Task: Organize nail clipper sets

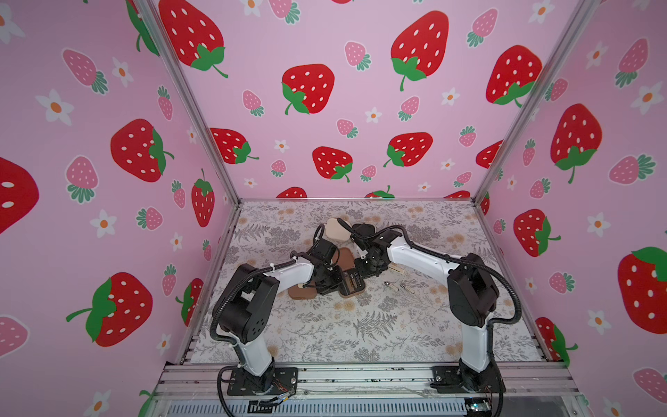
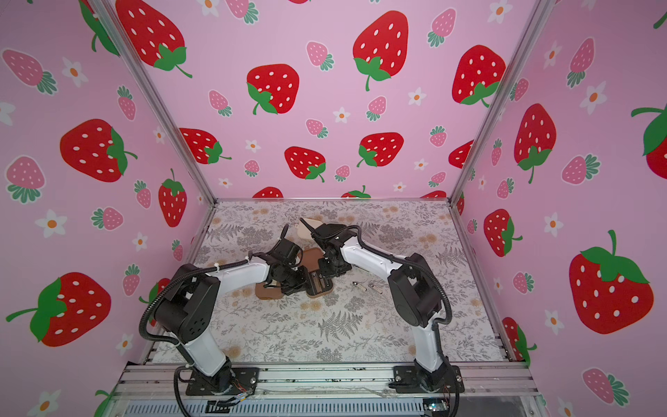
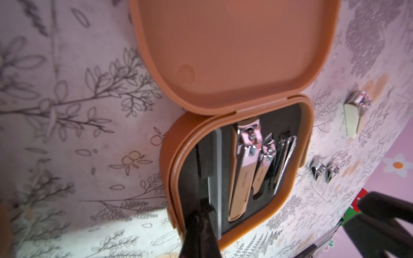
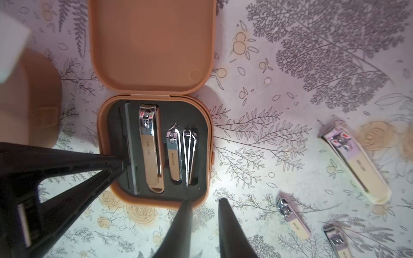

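Note:
An open brown case point(image 4: 156, 202) lies on the table. Its black insert holds a large beige clipper point(image 4: 150, 159), a small clipper point(image 4: 174, 154), tweezers point(image 4: 188, 157) and, toward its left side, a thin grey file point(image 4: 131, 150). My left gripper is shut, its tips at the case's left part beside the file; nothing clear shows between them. Above and past the case's near right corner, my right gripper stands part open, the gap between its fingers empty. On the table to the right lie a large loose clipper point(image 4: 359, 163) and two small ones, one small clipper point(image 4: 294, 217) nearer the case.
A second brown case point(image 1: 302, 293) sits to the left, partly under the left arm. Behind the arms are a cream case point(image 1: 337, 229) and a black case point(image 1: 362, 228). The front of the table point(image 1: 389, 344) is free.

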